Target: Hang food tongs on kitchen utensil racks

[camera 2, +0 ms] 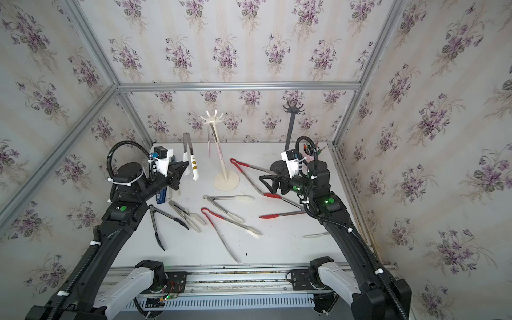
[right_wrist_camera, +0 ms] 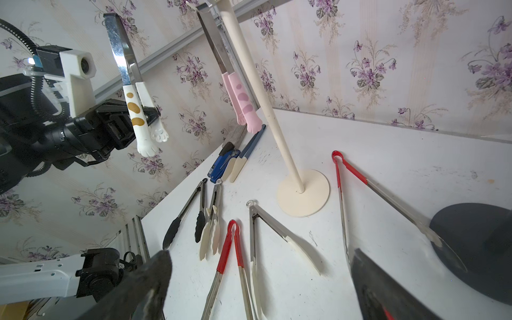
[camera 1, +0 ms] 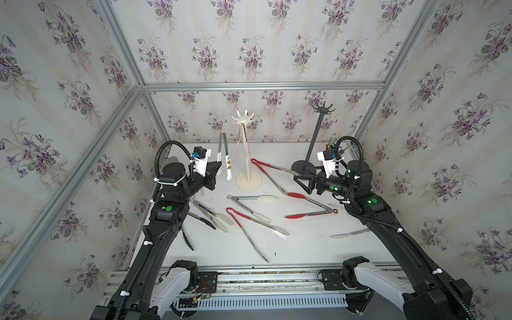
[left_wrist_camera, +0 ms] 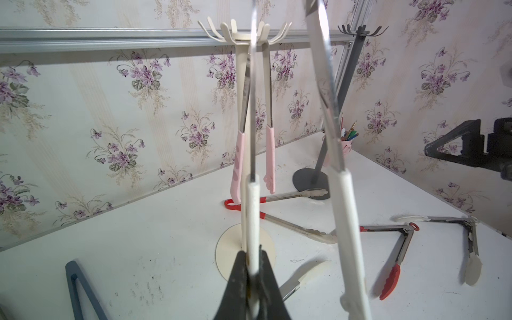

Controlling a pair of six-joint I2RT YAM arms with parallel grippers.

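Note:
My left gripper [camera 1: 213, 171] is shut on one leg of the white paw-patterned tongs [camera 1: 228, 165], held upright, hinge up, left of the cream rack [camera 2: 224, 180]. In the left wrist view the white handle [left_wrist_camera: 346, 240] of the other leg hangs free at the right of the fingers. Pink paw tongs [right_wrist_camera: 242, 101] hang on the cream rack. My right gripper [camera 1: 303, 182] is open and empty above the table, in front of the dark grey rack [camera 1: 314, 139].
Several tongs lie across the table, including red-handled tongs [camera 1: 311, 212], silver tongs [camera 1: 250, 208] and black tongs [camera 2: 167, 216]. A blue object [right_wrist_camera: 223, 162] lies at the left edge, and a pen cup [left_wrist_camera: 346, 145] stands at the back right.

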